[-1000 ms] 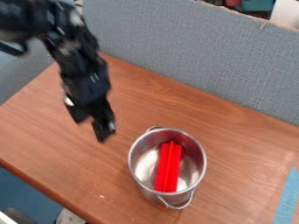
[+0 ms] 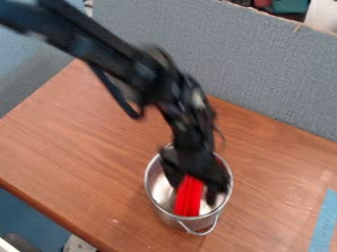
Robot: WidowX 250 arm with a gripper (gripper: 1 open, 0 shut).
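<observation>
A steel pot (image 2: 161,190) with wire handles stands on the wooden table, right of centre toward the front. A red object (image 2: 188,199) lies inside it. My black gripper (image 2: 194,171) reaches down from the upper left into the pot, over the red object and partly hiding it. It is blurred, and its fingertips are hard to make out, so I cannot see whether they touch the object.
The wooden table (image 2: 73,138) is clear to the left and right of the pot. A grey padded wall (image 2: 250,69) runs along the back. A blue strip (image 2: 322,217) lies at the right.
My gripper has moved right and down from above the table's left-middle into the pot. The pot and red object appear in the same place.
</observation>
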